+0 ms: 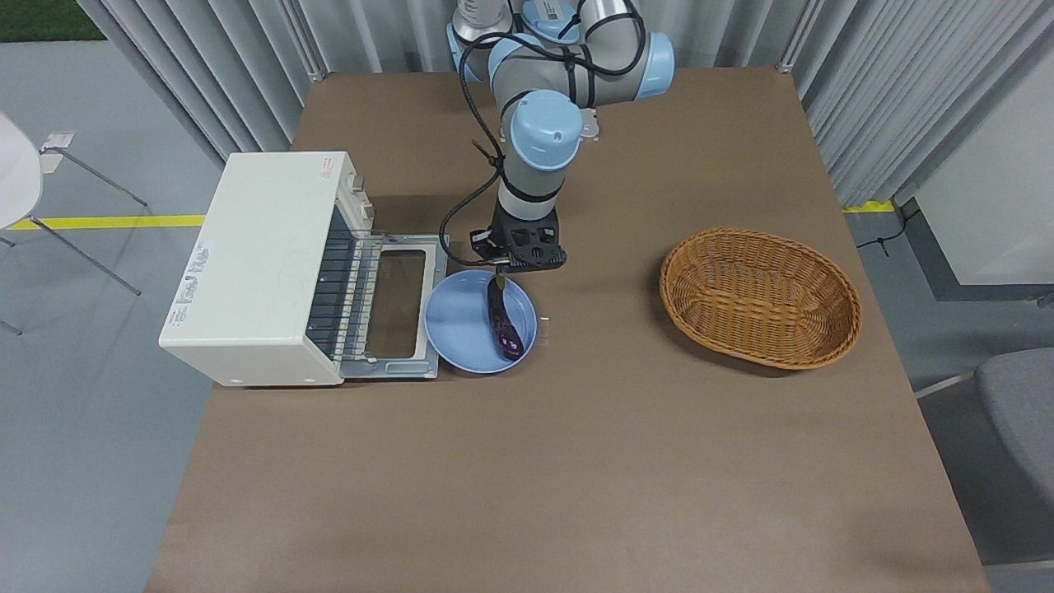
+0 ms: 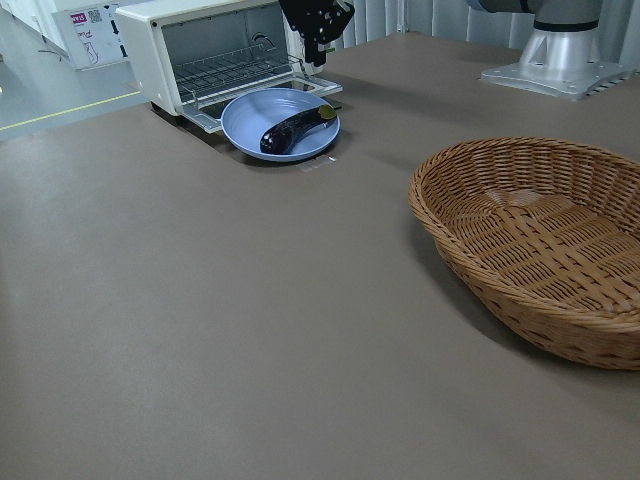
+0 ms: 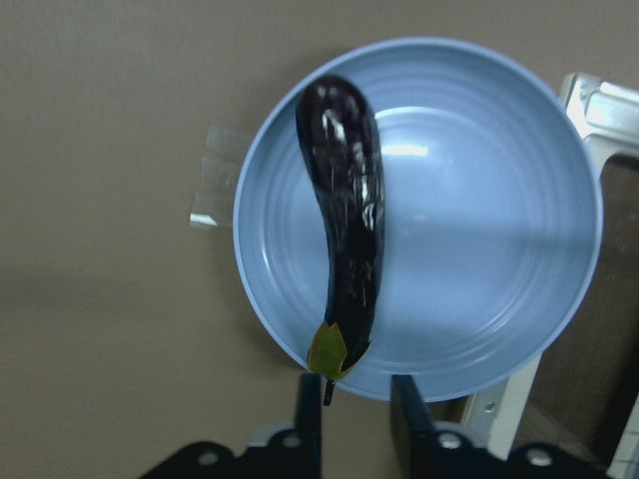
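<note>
A dark purple eggplant (image 1: pixel 506 326) with a green cap lies on a blue plate (image 1: pixel 457 316), which sits on the table beside the lowered door of a white toaster oven (image 1: pixel 257 257). My black gripper is just beyond the plate's back edge, near the eggplant's stem end, higher up in the camera left view. In the wrist view its two fingers stand apart with the eggplant's stem end and the plate's edge seen between them. A wire rack (image 2: pixel 235 68) shows inside the oven.
A wicker basket (image 1: pixel 761 296) stands empty on the right of the table (image 1: pixel 593 474). The front and middle of the table are clear. Curtains line the back.
</note>
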